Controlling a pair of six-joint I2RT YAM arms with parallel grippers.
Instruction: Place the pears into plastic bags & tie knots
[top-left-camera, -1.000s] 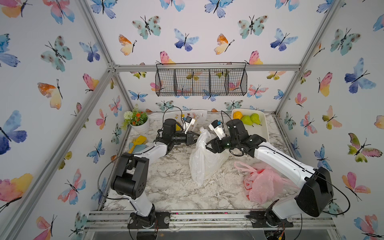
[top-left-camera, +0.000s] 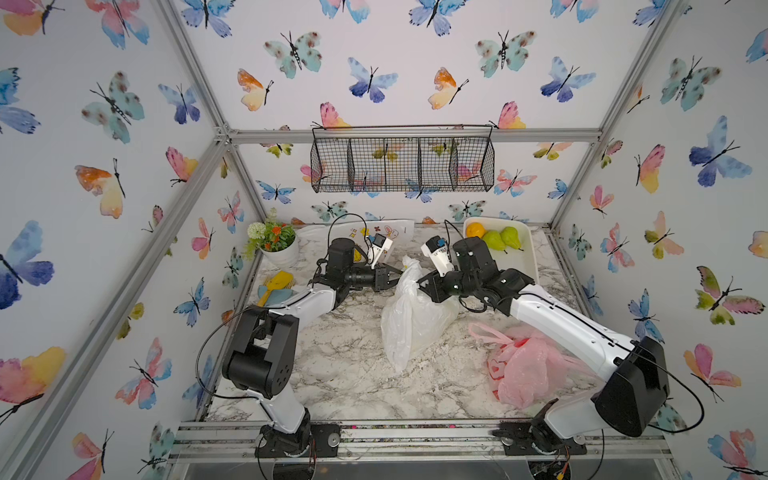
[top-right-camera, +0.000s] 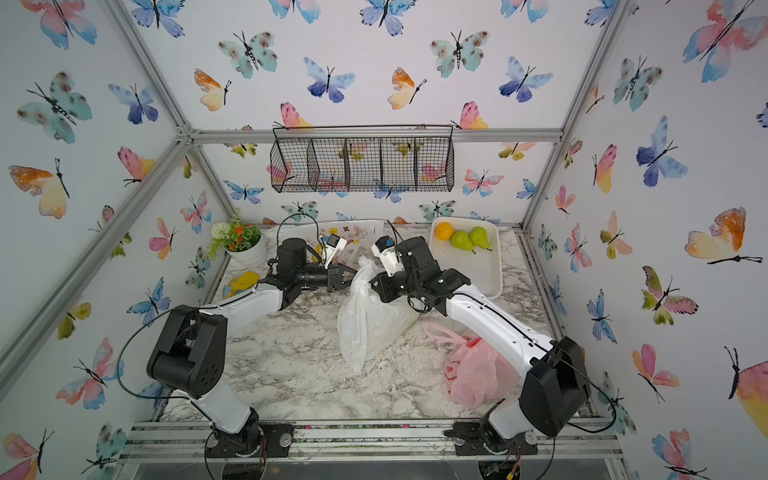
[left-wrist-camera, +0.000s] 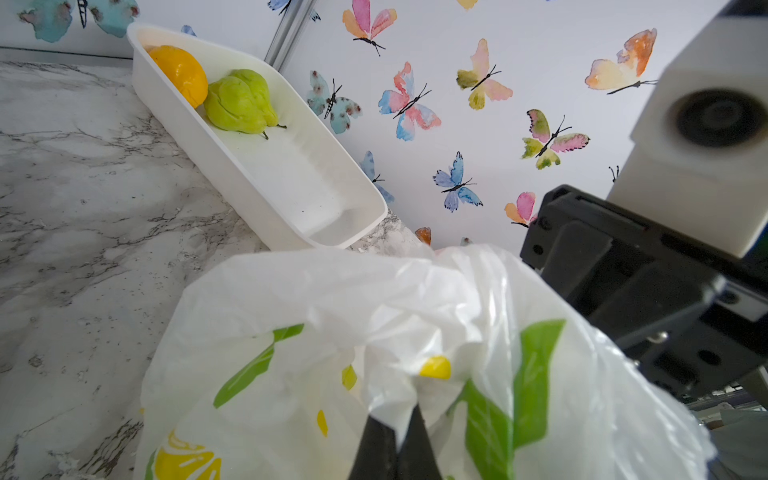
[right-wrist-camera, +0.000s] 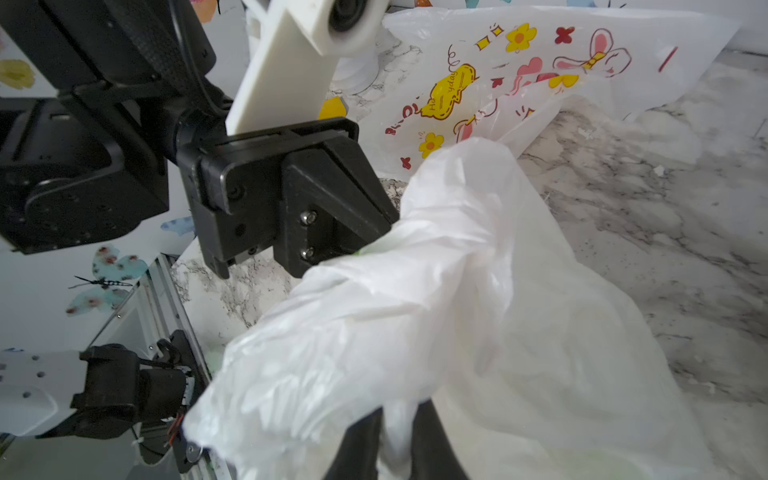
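Observation:
The white plastic bag (top-left-camera: 416, 320) stands bunched upright in mid-table, its contents hidden. My left gripper is shut on a fold of its film at the upper left side. From the right, my right gripper reaches the bag's upper part; its dark fingers (right-wrist-camera: 436, 448) stand a little apart, with a white strand of film between them. Two green pears (top-left-camera: 510, 236) lie in the white tray (top-left-camera: 524, 264) at the back right. A pink plastic bag (top-left-camera: 524, 372), bulging, rests at the front right.
An orange (top-left-camera: 475, 229) shares the tray with the pears. A flat printed bag (right-wrist-camera: 512, 80) lies along the back. Far left are a flower pot (top-left-camera: 280, 252) and a yellow item (top-left-camera: 276, 284). Front centre table is bare.
My right gripper has shifted slightly up and to the right, and the white bag has shifted slightly right with it. The left arm looks nearly unmoved.

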